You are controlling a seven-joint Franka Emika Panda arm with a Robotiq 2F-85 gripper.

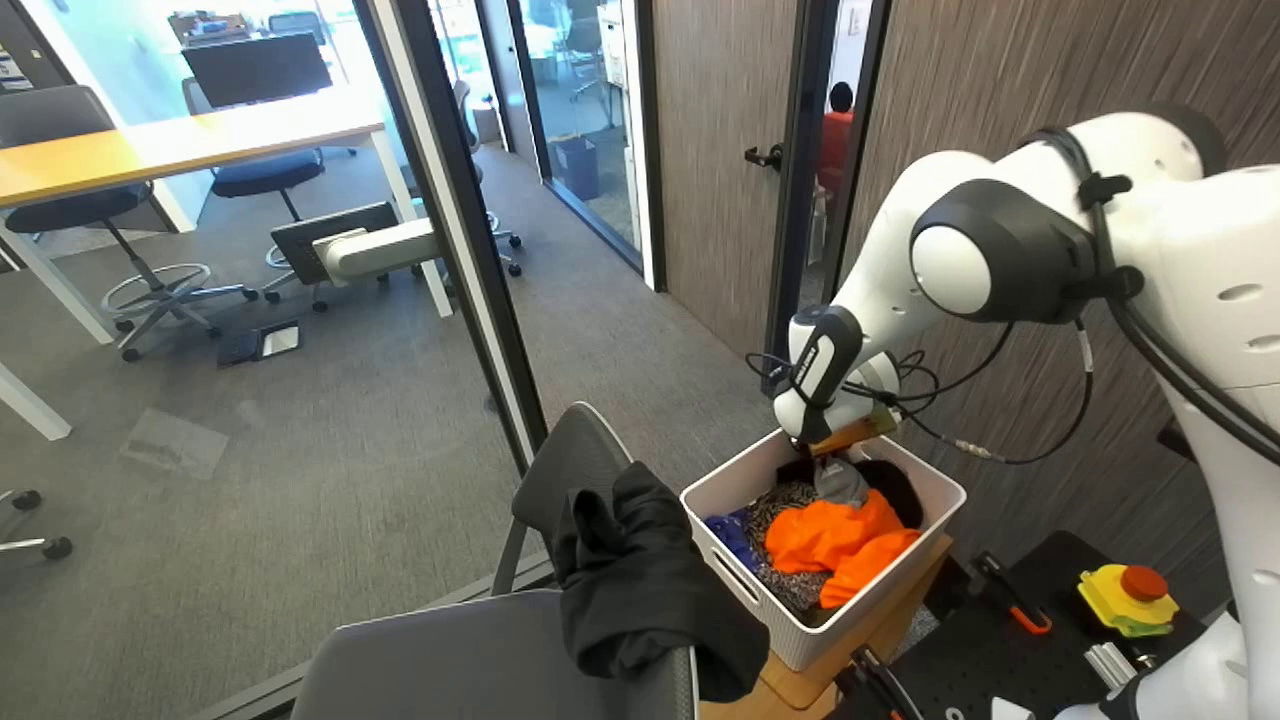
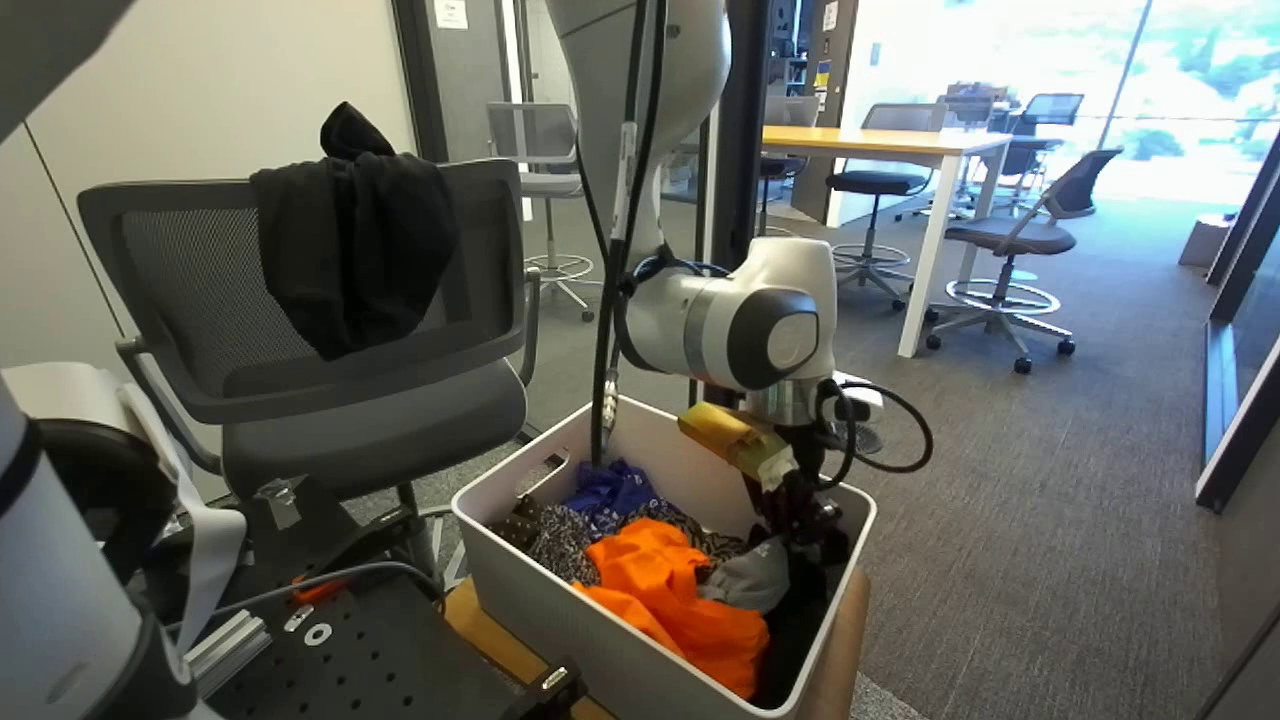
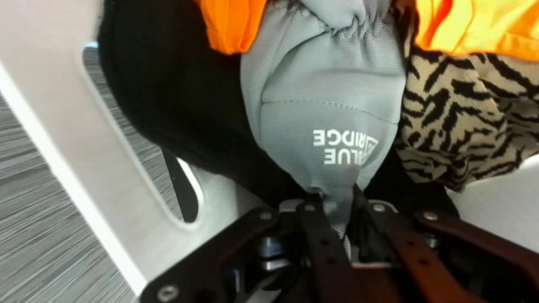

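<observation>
A grey cloth piece with white "BLUE RIDGE" lettering [image 3: 328, 101] is pinched at its narrow end by my gripper, which is shut on it. The cloth hangs up from the pile inside the white basket [image 1: 732, 576]; its other end runs in among the rest. In exterior view 2 the grey cloth [image 2: 752, 578] lies beside orange fabric [image 2: 666, 588], just under the gripper [image 2: 798, 528]. Also in the basket are black fabric [image 3: 172, 91], blue fabric [image 2: 612, 490] and a tiger-striped cloth [image 3: 454, 111].
A grey chair [image 1: 420, 660] with a black garment [image 1: 648, 576] over its back stands beside the basket. A black perforated plate [image 2: 372, 648] with tools lies near the robot's base. Basket walls surround the gripper closely. Carpeted floor [image 2: 1020, 540] beyond has chairs and a table on it.
</observation>
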